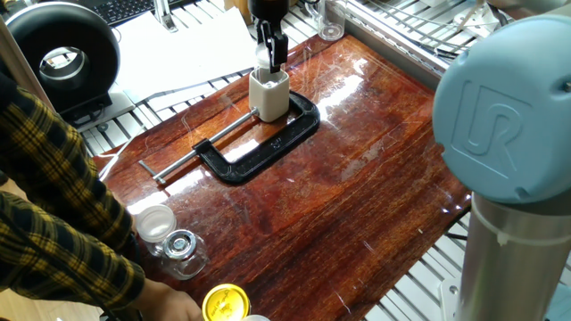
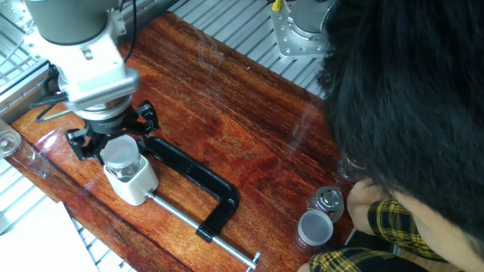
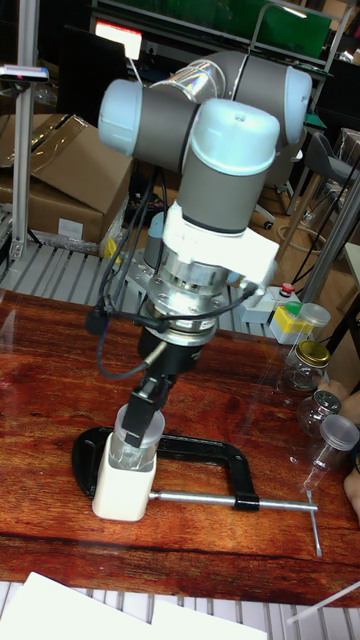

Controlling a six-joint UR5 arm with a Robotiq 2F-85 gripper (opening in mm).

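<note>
A clear jar with a whitish lid (image 2: 121, 151) sits in a cream-coloured square holder (image 2: 134, 187). A black C-clamp (image 1: 268, 153) lies on the wooden board, its screw end against the holder. My gripper (image 3: 140, 427) is down at the jar, with one dark finger (image 3: 138, 423) in front of the jar's upper part. In exterior view 2 its dark linkages spread to both sides of the lid. The fingertips' contact with the jar is hidden, so I cannot tell how far the fingers are closed.
Several lidded jars, one with a yellow lid (image 1: 226, 304), stand near a person's hand (image 1: 169, 303) at the board's edge. Another glass jar (image 1: 331, 20) is at the far corner. The board's middle (image 1: 357, 169) is clear.
</note>
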